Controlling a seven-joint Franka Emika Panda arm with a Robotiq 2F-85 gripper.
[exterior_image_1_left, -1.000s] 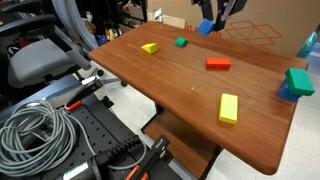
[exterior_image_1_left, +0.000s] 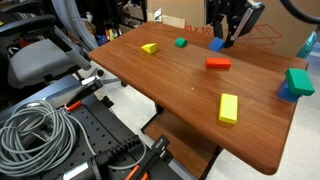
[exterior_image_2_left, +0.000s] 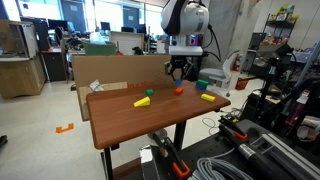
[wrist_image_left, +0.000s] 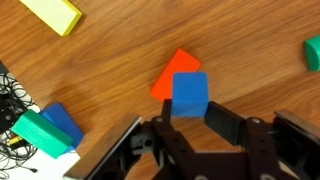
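Observation:
Between the fingers of my gripper is a blue block (wrist_image_left: 190, 92), gripped and held over the table. Below it, a red block (wrist_image_left: 172, 76) lies flat on the wood, partly hidden behind the blue one in the wrist view. In the first exterior view the blue block (exterior_image_1_left: 216, 44) hangs just above and behind the red block (exterior_image_1_left: 217, 63). Whether the two touch is hard to tell, but a gap seems to show between them.
A green block (exterior_image_1_left: 297, 80) rests on a blue one (exterior_image_1_left: 287, 94) at the right. One yellow block (exterior_image_1_left: 229, 108) lies near the front, another yellow block (exterior_image_1_left: 149, 48) far left beside a green block (exterior_image_1_left: 181, 43). Bare table (exterior_image_1_left: 180, 80) surrounds the red block.
The blue block, still held, is now lower and closer to the red block. The blocks on the table have stayed put.

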